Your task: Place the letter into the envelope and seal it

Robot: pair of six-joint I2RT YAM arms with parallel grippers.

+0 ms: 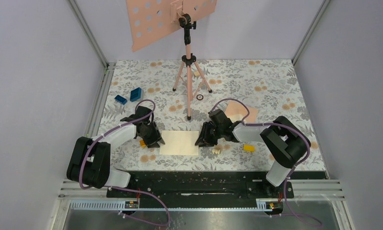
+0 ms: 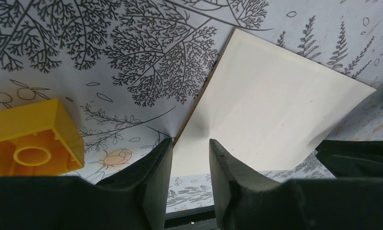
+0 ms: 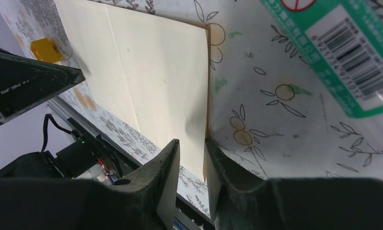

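A cream paper sheet (image 1: pixel 179 143), perhaps the letter, lies flat at the front middle, with a crease visible in the right wrist view. My left gripper is low at its left short edge, part open, one fingertip at the edge and the other over the paper (image 2: pixel 271 100). My right gripper is likewise low at the opposite edge of the paper (image 3: pixel 151 76), open, its fingertips either side of that edge. Whether either grips the paper is hard to see. A peach sheet (image 1: pixel 247 110), maybe the envelope, lies at back right, partly hidden by the right arm.
Yellow blocks (image 2: pixel 29 143) (image 1: pixel 248 148) flank the grippers. A green labelled object (image 3: pixel 333 57) is near my right gripper. A tripod stand (image 1: pixel 189 86) rises behind the paper, with blue boxes (image 1: pixel 136 94) at back left.
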